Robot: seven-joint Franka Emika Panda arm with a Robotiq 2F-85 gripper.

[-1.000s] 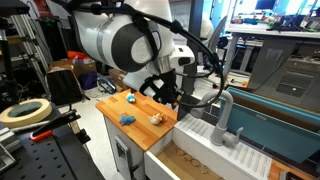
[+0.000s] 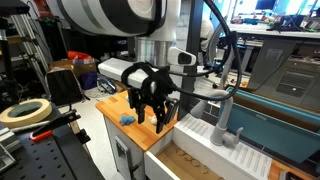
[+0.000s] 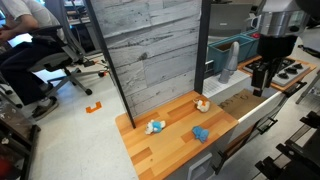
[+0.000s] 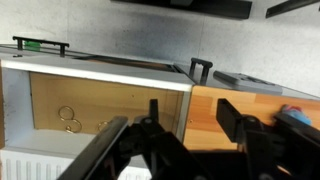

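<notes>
My gripper (image 2: 153, 120) hangs in the air near the front of a wooden cabinet top (image 3: 175, 145), beside an open drawer. Its fingers stand apart in the wrist view, with the drawer's edge visible beneath the gap and nothing held. On the wood lie a blue crumpled item (image 3: 200, 134), a white-and-orange item (image 3: 202, 105) and a teal-and-white item (image 3: 154, 127). In exterior view 1 the blue item (image 2: 126, 119) shows left of the fingers, while the arm hides the teal-and-white one. The open drawer (image 4: 40, 118) holds a few small rings (image 4: 66, 112).
A silver tap (image 2: 224, 105) stands over a white ribbed surface (image 2: 225, 145) behind the drawer. Along the drawer front run black handles (image 4: 202, 67). A blue basin (image 2: 270, 128) lies to the right, and a plank wall (image 3: 165, 60) rises behind the wooden top.
My gripper has moved forward and down toward the cabinet's front edge, looming larger in exterior view 1. The arm now covers most of the teal-and-white item there. The blue item has not moved.
</notes>
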